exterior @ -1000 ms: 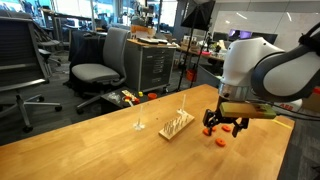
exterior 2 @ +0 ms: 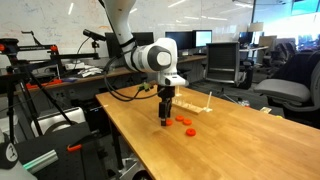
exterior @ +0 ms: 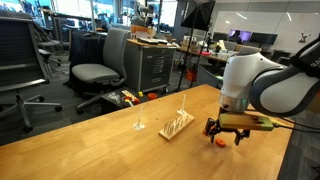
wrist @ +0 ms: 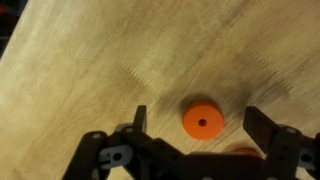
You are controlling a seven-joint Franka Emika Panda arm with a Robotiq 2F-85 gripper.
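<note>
An orange-red disc [wrist: 203, 121] with a small central hole lies flat on the wooden table, between the two fingers of my open gripper in the wrist view. The fingers are spread wide, and nothing is held. In exterior view 1 the gripper [exterior: 224, 136] is low over the table around that disc [exterior: 221, 142]. Part of a second disc [wrist: 245, 152] shows at the lower edge of the wrist view, partly covered by the gripper. In exterior view 2, more red discs [exterior 2: 190, 132] lie to the right of the gripper [exterior 2: 164, 113].
A wooden rack with pegs [exterior: 176, 125] stands left of the arm in exterior view 1. A thin white upright post [exterior: 139, 125] is farther left. The table's left and front [exterior: 80, 155] are bare. An office chair [exterior: 100, 70] is behind the table.
My gripper has come down toward the table over the disc, staying open. It now covers other discs that showed earlier in exterior view 1. The rack and post have not moved.
</note>
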